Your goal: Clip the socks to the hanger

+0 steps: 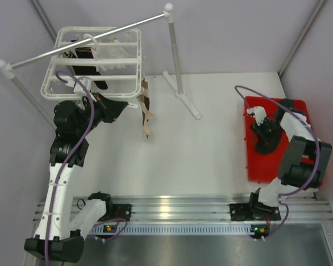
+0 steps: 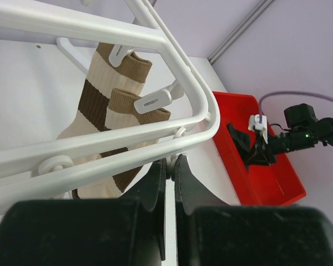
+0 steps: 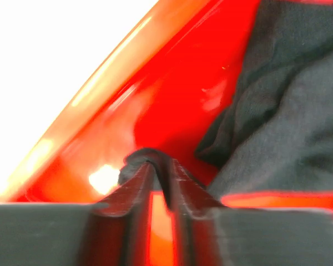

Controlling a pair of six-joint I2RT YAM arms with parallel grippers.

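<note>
The white hanger hangs from the rack at upper left, carrying dark and light socks; a brown-and-cream striped sock hangs in its clips. My left gripper is shut on a clip of the hanger's frame at the near right corner. At the right, my right gripper is low in the red bin, a fold of dark sock between its blurred fingers, which look close together; whether they are shut on it I cannot tell. More dark sock cloth lies beside it.
The rack's silver bar crosses above the hanger on posts. The white table between rack and bin is clear. Walls border the back and sides.
</note>
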